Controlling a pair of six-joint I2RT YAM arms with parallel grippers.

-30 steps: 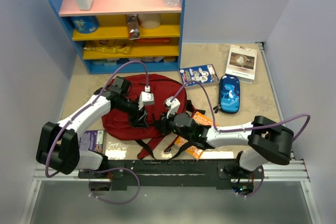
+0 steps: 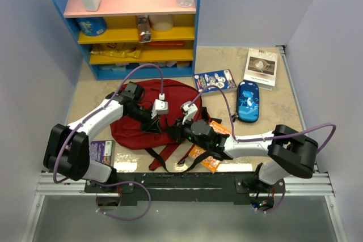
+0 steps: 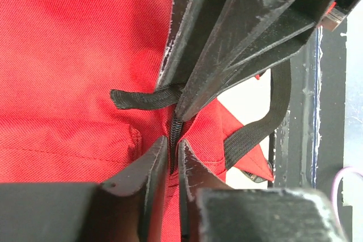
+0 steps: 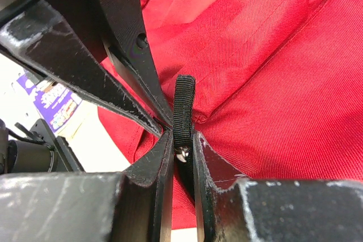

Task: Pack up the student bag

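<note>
The red bag [image 2: 133, 134] lies on the table beneath both arms. My left gripper is shut on the bag's zipper edge [image 3: 175, 130], a thin dark strip between red cloth. Right beside it my right gripper stands narrowly open around the black zipper pull [image 4: 184, 103], a short ribbon tab with a metal slider at its lower end. Seen in the left wrist view, the tab [image 3: 142, 100] passes by the right gripper's parted fingers. The two grippers nearly touch, and from above the arms cover the zipper.
A blue pencil case [image 2: 248, 101], a blue book [image 2: 215, 80] and a white-covered book [image 2: 261, 67] lie to the right. An orange book [image 2: 209, 162] is partly under the right arm, a purple book [image 2: 101, 151] by the left. A shelf [image 2: 139, 35] stands behind the bag.
My left arm has shifted slightly right. The right gripper has hardly moved, and the bag stays in place.
</note>
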